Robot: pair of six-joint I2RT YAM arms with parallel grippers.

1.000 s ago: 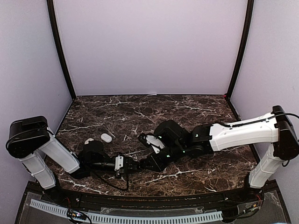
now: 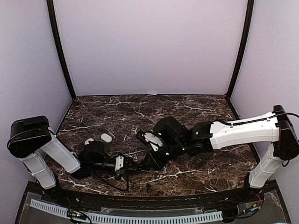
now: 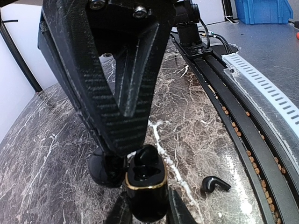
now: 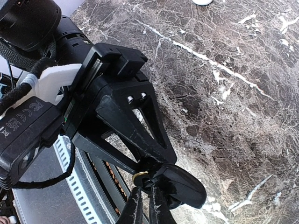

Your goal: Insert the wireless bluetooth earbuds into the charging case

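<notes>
The black charging case with a gold rim is held at the front centre by my left gripper (image 2: 139, 166), which is shut on it; its lid shows open in the right wrist view (image 4: 184, 185). My right gripper (image 2: 153, 163) meets it from the right, shut with its fingertips at the case. What it grips is hard to make out, though a small black piece sits at the case's top (image 3: 148, 154). A loose black earbud (image 3: 215, 184) lies on the marble table (image 2: 107, 112) below, near the front edge.
A white oval object (image 2: 106, 137) lies left of centre. The back half of the table is clear. A black rail and white slotted strip (image 2: 126, 216) run along the front edge, with walls at the back and sides.
My right gripper and its wrist have shifted very slightly up and left at the case. The left arm looks unchanged.
</notes>
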